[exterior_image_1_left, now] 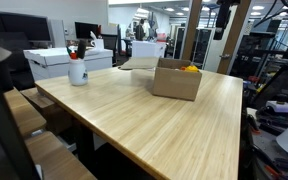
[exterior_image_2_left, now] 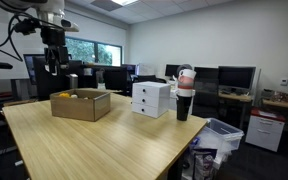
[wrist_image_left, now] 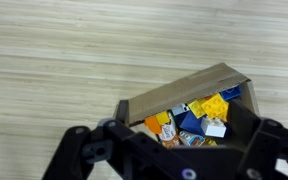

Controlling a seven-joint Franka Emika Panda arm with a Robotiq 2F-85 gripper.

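Note:
A brown cardboard box [exterior_image_1_left: 176, 84] stands open-topped on the wooden table. Colourful items lie inside it, among them a yellow block [wrist_image_left: 215, 107], a white block [wrist_image_left: 213, 127], blue pieces [wrist_image_left: 191, 123] and orange pieces [wrist_image_left: 153, 124]. In exterior view 2 my gripper [exterior_image_2_left: 58, 66] hangs above the box [exterior_image_2_left: 81, 107], apart from it. From the wrist view, the gripper has its two fingers wide apart, with the box below showing between them and nothing held. The gripper's body hides the near part of the box.
A white container with dark and red-handled items [exterior_image_1_left: 78, 72] stands at the table's far side, near a white drawer box [exterior_image_2_left: 151, 99]. A flat tan sheet [exterior_image_1_left: 138, 64] lies behind the cardboard box. Much of the tabletop [exterior_image_2_left: 106, 147] is bare.

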